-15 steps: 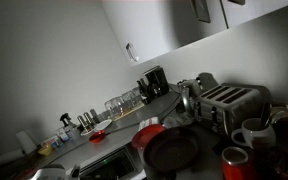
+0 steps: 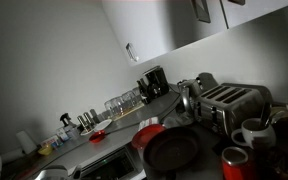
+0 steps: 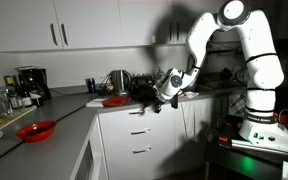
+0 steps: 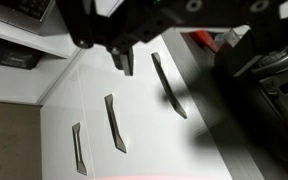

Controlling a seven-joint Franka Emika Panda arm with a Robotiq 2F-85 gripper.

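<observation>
White drawer fronts (image 4: 129, 95) lie below the counter, with dark handles; the upper handle (image 4: 169, 88) is closest to my gripper in the wrist view. A middle handle (image 4: 114, 122) and a further handle (image 4: 79, 148) run parallel to it. My gripper (image 3: 162, 105) is at the cabinet front, near the counter edge. It stands open, and nothing shows between its dark fingers. Whether a finger touches the upper handle, I cannot tell. The drawers with visible fronts look closed.
The counter carries a black pan (image 2: 171, 149), a toaster (image 2: 233, 106), a mug (image 2: 255, 133), a red cup (image 2: 236, 163) and, further along, a red bowl (image 3: 36, 131). Open floor (image 3: 164, 173) lies before the cabinets.
The white arm part at the lower left of exterior view 1 has shifted slightly and shows more now. The counter objects have not moved.
</observation>
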